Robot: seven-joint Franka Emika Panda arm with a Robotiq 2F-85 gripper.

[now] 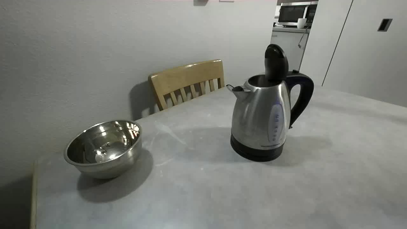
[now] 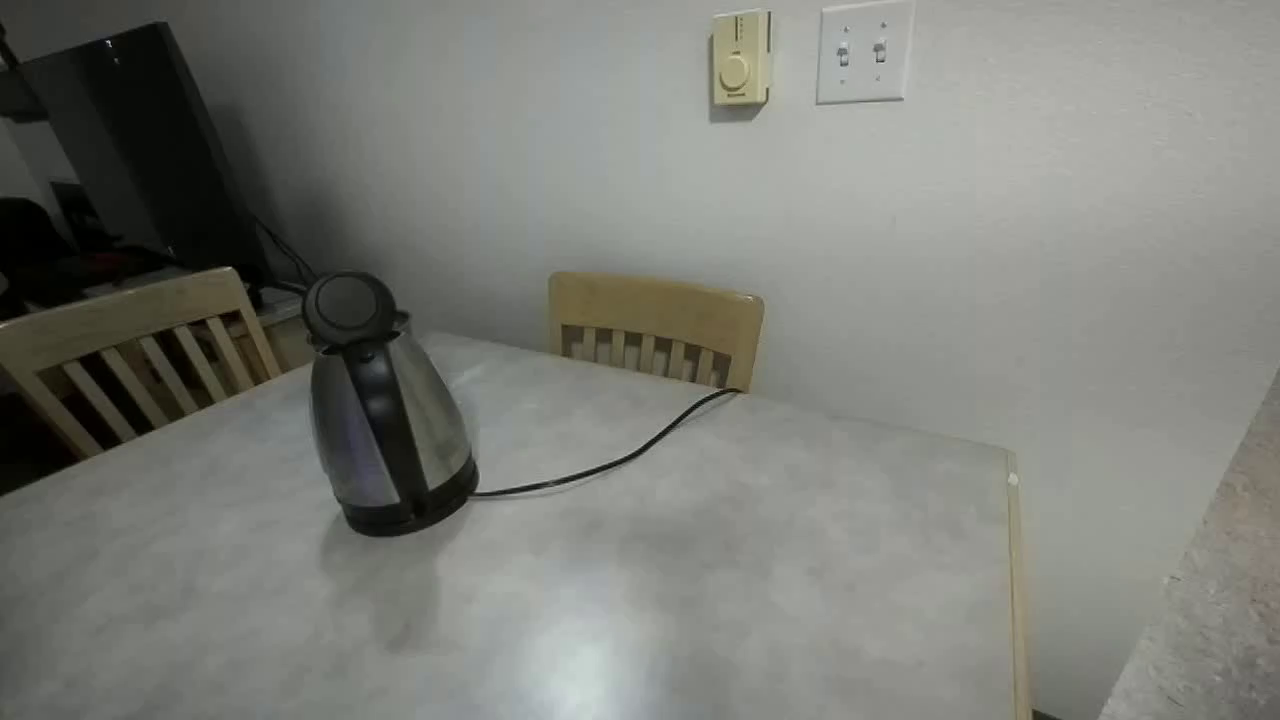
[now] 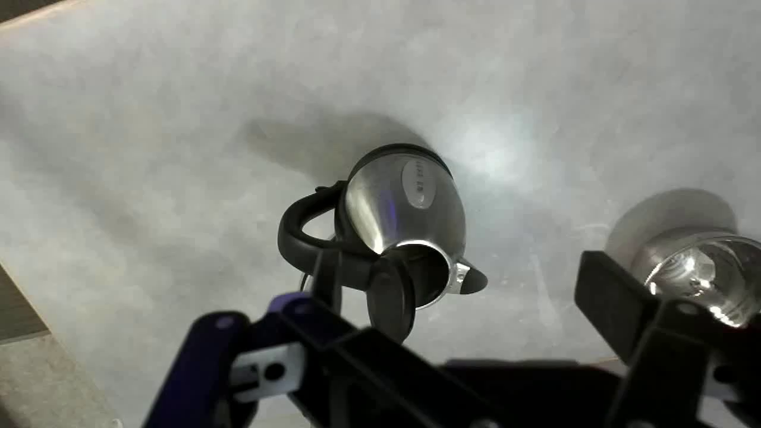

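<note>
A steel kettle (image 1: 257,118) with a black base and handle stands upright on the grey table, its black lid (image 1: 276,63) raised. In exterior view 2 the kettle (image 2: 434,414) is seen from its handle side. A shiny metal bowl (image 1: 108,149) sits apart from it near the table's edge, part of it cut off at the right of the wrist view. My gripper appears only in the wrist view, fingers wide apart and nothing held. From the wrist camera, the kettle lies below and between the fingers; whether anything touches cannot be told.
A black cord (image 2: 612,466) runs from the kettle's base to the table edge by a wooden chair (image 2: 654,314). Another chair (image 2: 132,348) stands at the left. Bare tabletop (image 1: 324,183) surrounds the kettle, and a wall borders the far side.
</note>
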